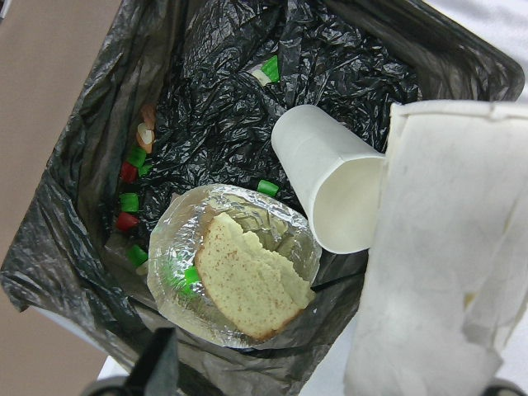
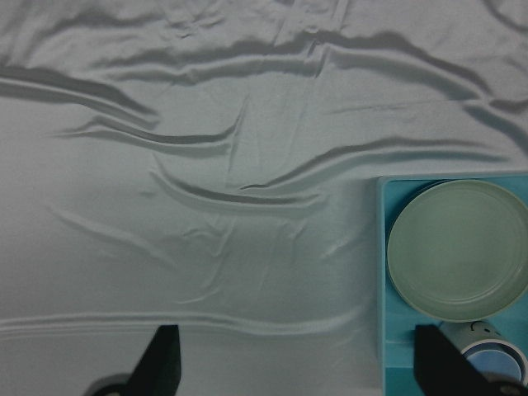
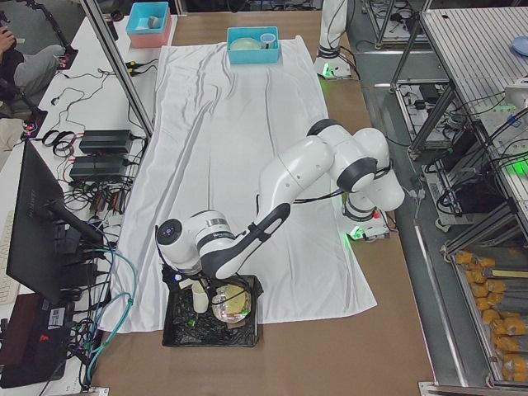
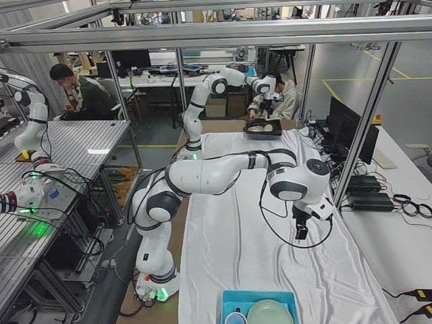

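Note:
A black bag-lined bin (image 3: 177, 330) holds a white paper cup (image 1: 318, 153), torn flatbread (image 1: 243, 280) on crinkled clear plastic, and green and red bits. Over it hangs my left gripper, with a crumpled white paper item (image 1: 437, 247) large at its right side in the left wrist view; whether its fingers close on that item cannot be told. My right gripper (image 4: 301, 226) hangs above the white cloth beside a blue tray (image 2: 396, 322), its fingertips wide apart with nothing visible between them.
The blue tray holds a pale green plate (image 2: 458, 247) and a mug (image 2: 491, 351). The cloth between bin and tray is clear. Monitors and cables line one side.

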